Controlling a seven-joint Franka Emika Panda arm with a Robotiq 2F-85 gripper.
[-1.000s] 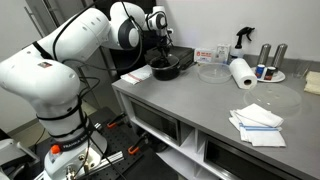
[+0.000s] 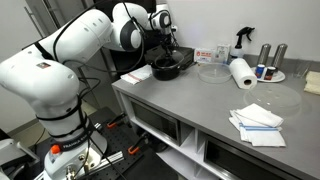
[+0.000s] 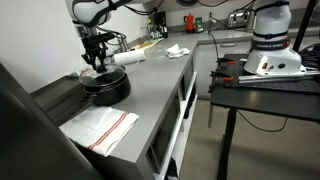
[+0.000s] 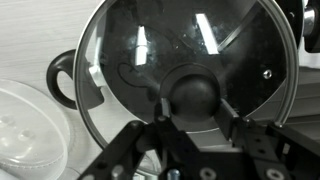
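A clear glass lid (image 4: pixel 130 60) with a dark rim and a round black knob (image 4: pixel 193 88) fills much of the wrist view. My gripper is shut on that knob, one finger on each side. Below the lid is a black pot (image 2: pixel 172 72), whose side handle (image 4: pixel 60 80) sticks out past the rim at the left. In exterior view 2 the gripper (image 3: pixel 99 66) stands over the pot (image 3: pixel 107 92) at the near end of the counter. Whether the lid touches the pot's rim cannot be told.
A folded white towel (image 3: pixel 103 131) lies close beside the pot. Clear bowls (image 2: pixel 214 73), a paper roll (image 2: pixel 242 73) and several canisters stand along the back. More white cloths (image 2: pixel 257 125) lie at the right; the counter's middle (image 2: pixel 190 98) is bare.
The gripper and wrist have shifted slightly over the pot. The pot, towels and other counter items look unmoved.
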